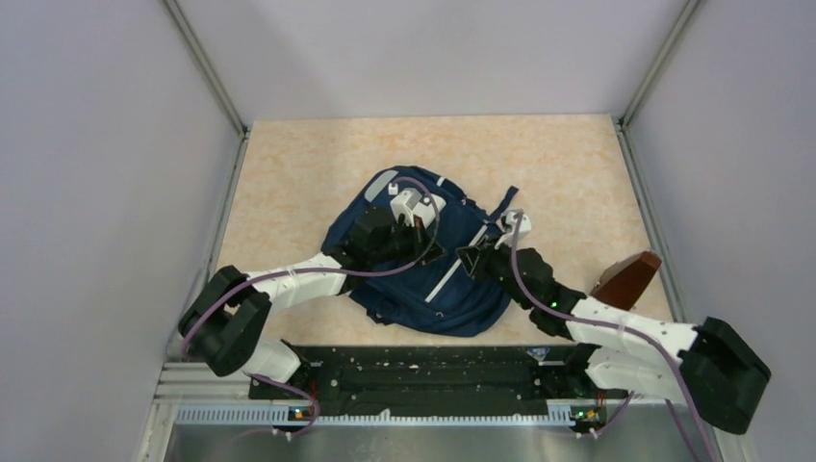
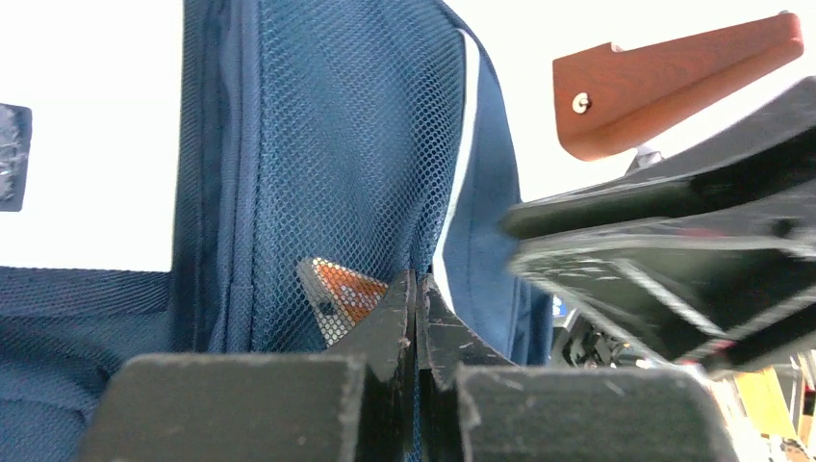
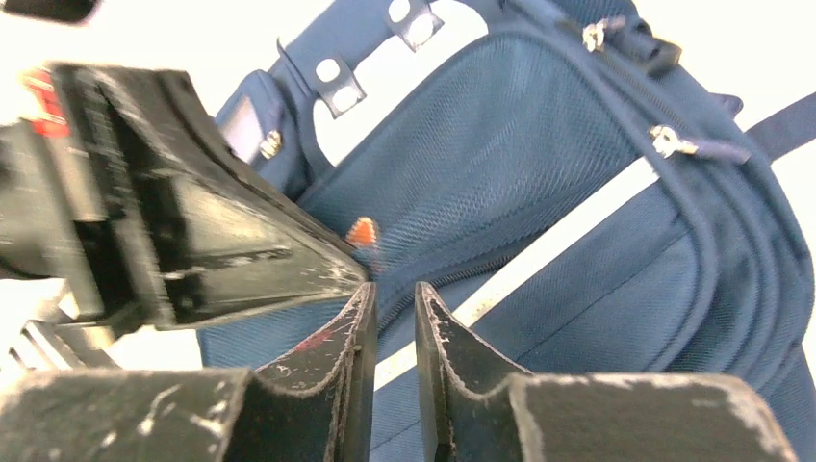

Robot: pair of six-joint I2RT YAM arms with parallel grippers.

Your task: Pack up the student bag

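Note:
The dark blue bag (image 1: 460,306) lies in the middle of the table, with pale strips and zip pulls on it. My left gripper is shut against the edge of its mesh pocket (image 2: 337,115); whether cloth is pinched there is hard to see. A clear item with orange inside pokes out beside those fingertips, partly hidden; its orange tip (image 3: 362,232) also shows in the right wrist view. My right gripper hovers over the bag, fingers part open and bare between the fingers, close to the left fingertips.
A brown case (image 1: 626,280) rests at the right side of the table, near the right arm. Bare table (image 1: 563,173) surrounds the bag at the back and sides. The two grippers are close together, with little room between.

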